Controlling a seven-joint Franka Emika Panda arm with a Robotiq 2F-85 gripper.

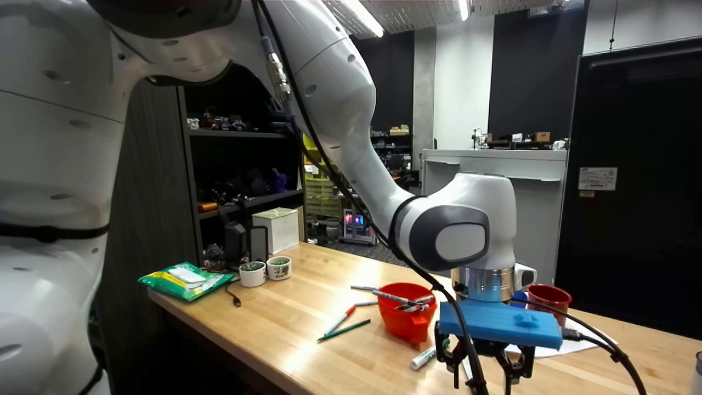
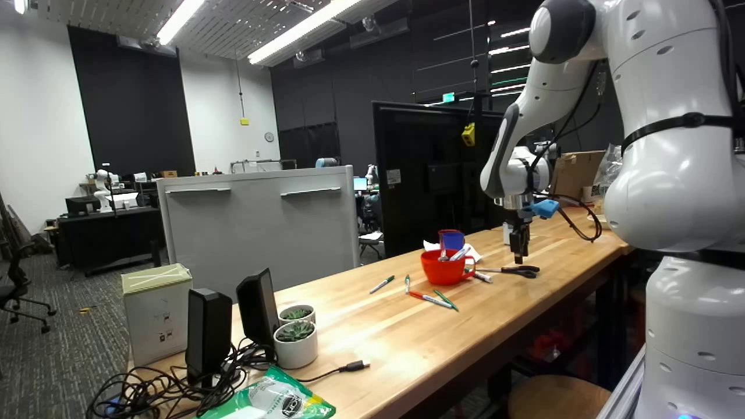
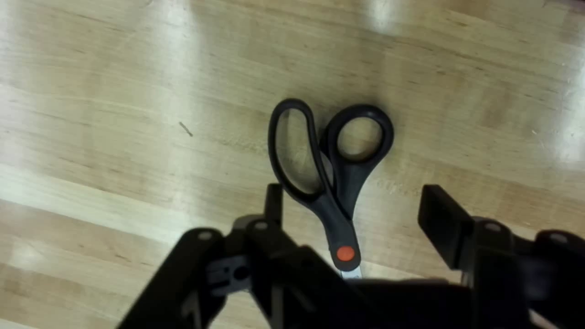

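Black-handled scissors with an orange pivot dot lie flat on the wooden table, handle loops toward the top of the wrist view. Their blades are mostly hidden behind the gripper there. My gripper is part open above them, one finger on each side of the scissors and nothing held. In exterior view 2 the gripper points straight down, close over the scissors' handles. In exterior view 1 the gripper hangs low at the right, its fingers apart, with a cable crossing in front.
A red cup with markers in it stands near the gripper, a white marker beside it. More pens lie loose. Behind are a darker red mug and white paper. Table left of the pens holds two small potted plants and a green packet.
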